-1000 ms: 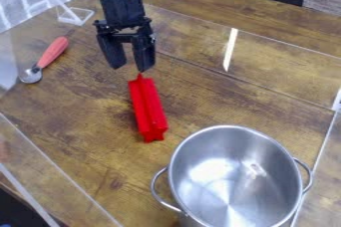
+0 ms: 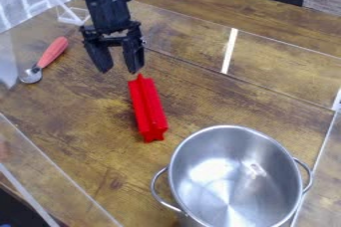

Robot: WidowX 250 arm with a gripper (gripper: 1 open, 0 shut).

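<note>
My black gripper hangs open over the upper left of the wooden table, its fingers spread with nothing between them. Just below and to the right of it lies a long red object, pointing toward the front. At the left is a utensil with a red handle and a metal head. A large steel pot with two side handles stands at the front right.
The wooden table has free room at the centre right and front left. White tape strips mark its right part. A pale railing or rack borders the back left corner.
My gripper has shifted left, away from the spot above the red object's far end. The red object, utensil and pot look unchanged.
</note>
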